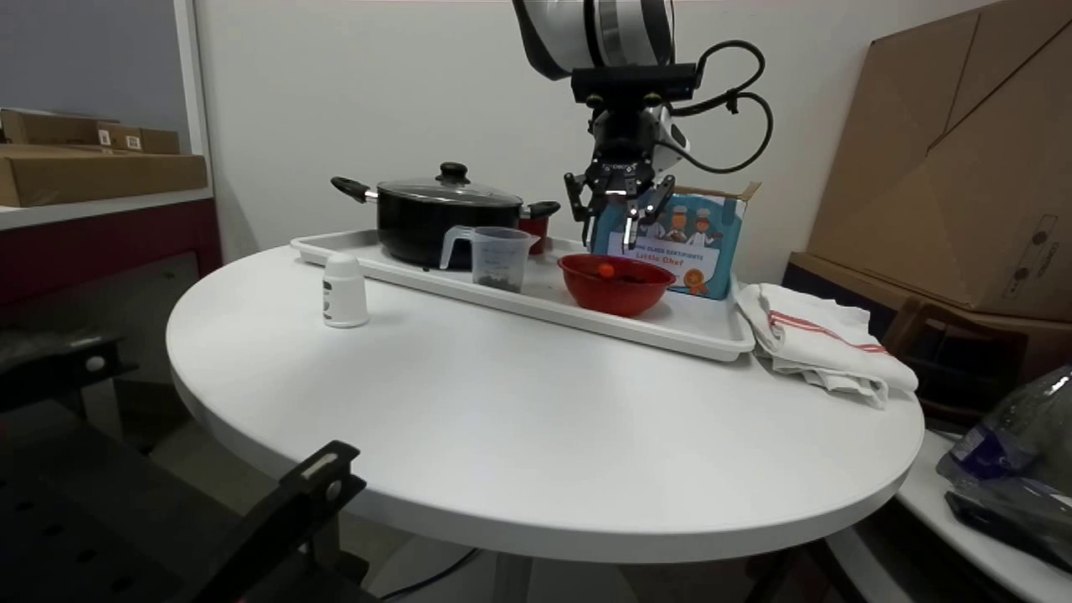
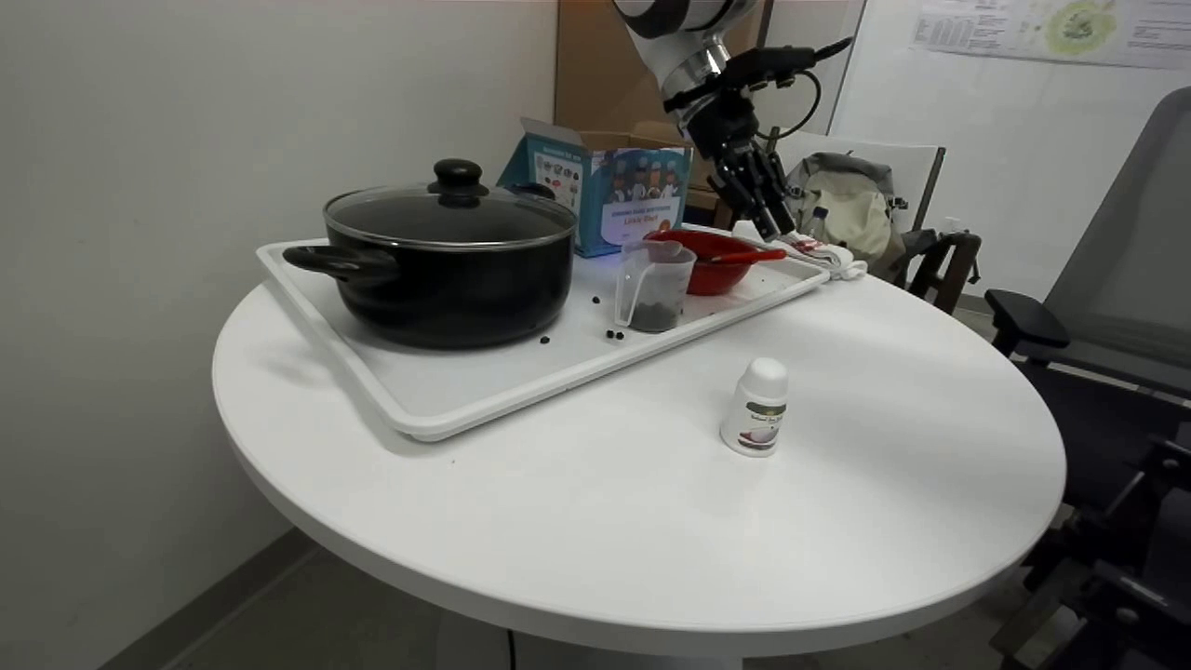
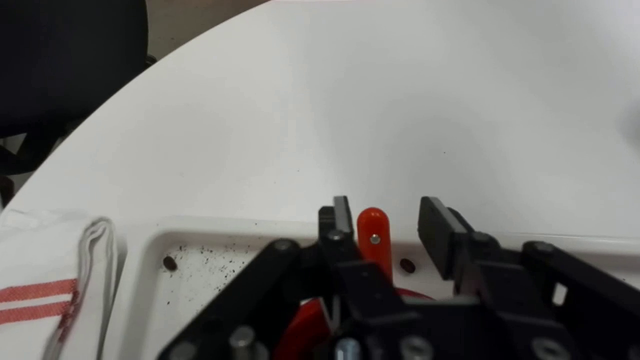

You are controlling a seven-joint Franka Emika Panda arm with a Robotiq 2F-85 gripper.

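Observation:
A red-handled utensil (image 3: 375, 240) rests in the red bowl (image 1: 618, 291), its handle lying over the rim toward the table's middle. My gripper (image 1: 609, 241) hangs above the bowl with its fingers apart and nothing held between them. From the wrist view, the handle's end shows below and between the spread fingers, clear of both. Most of the bowl is hidden behind the gripper there. In exterior view 2 the red handle (image 2: 750, 257) sticks out past the bowl's rim, below the fingertips.
On the white tray (image 2: 502, 393) stand a black lidded pot (image 2: 452, 274), a measuring cup (image 2: 656, 288) with dark bits inside and a blue box (image 1: 708, 241). A white bottle (image 1: 344, 291) stands on the table. A folded towel (image 1: 819, 337) lies right. The table's front is clear.

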